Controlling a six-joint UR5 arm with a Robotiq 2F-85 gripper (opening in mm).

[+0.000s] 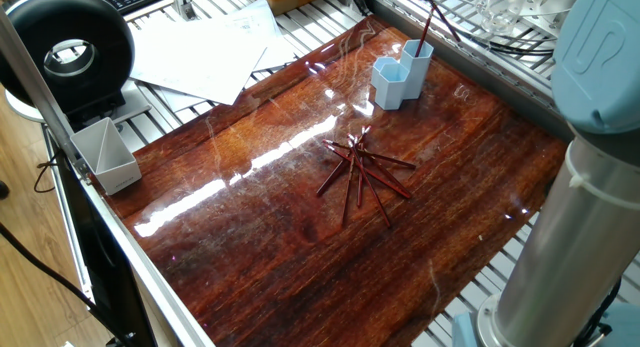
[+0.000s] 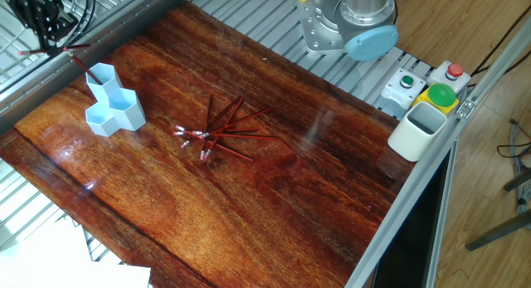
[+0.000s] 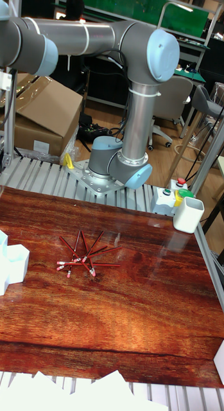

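Observation:
At the top left of exterior view 2 my black gripper [image 2: 51,47] is beyond the table edge, near the holder. It appears shut on a dark red pencil [image 2: 76,46] lying nearly level across its fingertips; in exterior view 1 that pencil [image 1: 446,22] slants at the top edge. The light blue holder of joined hexagonal cups [image 2: 128,115] stands upright on the table. One red pencil [image 2: 85,70] leans in its rear cup. Several red pencils [image 1: 362,175] lie crossed in a loose pile mid-table, their pale ends bunched together.
A white, open-topped cup [image 2: 416,132] sits at the table's edge beside the push-button boxes [image 2: 403,89]. Sheets of paper [image 1: 205,52] lie off the table on the slatted frame. Much of the brown tabletop [image 1: 280,277] is bare. A metal rail [image 2: 91,60] runs behind the holder.

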